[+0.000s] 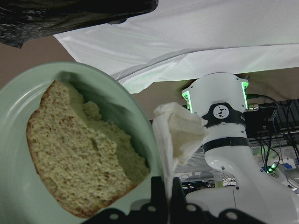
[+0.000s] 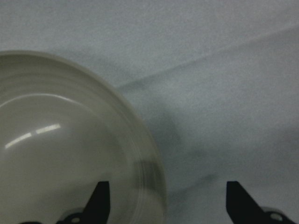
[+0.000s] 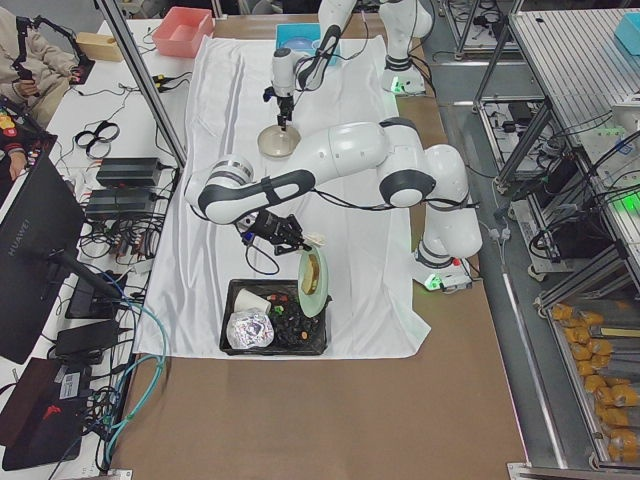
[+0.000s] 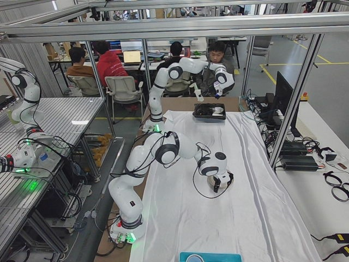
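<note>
A green plate (image 3: 313, 289) with a slice of bread (image 1: 84, 154) hangs tilted over the black bin (image 3: 275, 343). My left gripper (image 3: 300, 243) is shut on its rim, with a white crumpled tissue (image 1: 180, 133) at the fingers. The bin holds a foil-wrapped item (image 3: 250, 328), a white object (image 3: 250, 300) and dark contents. My right gripper stands open over the rim of an empty beige bowl (image 3: 276, 141), fingers on either side of it.
A white cloth (image 3: 370, 310) covers the work area. A blue bin (image 4: 210, 257) sits at the far end. A monitor, cables and electronics line the side table.
</note>
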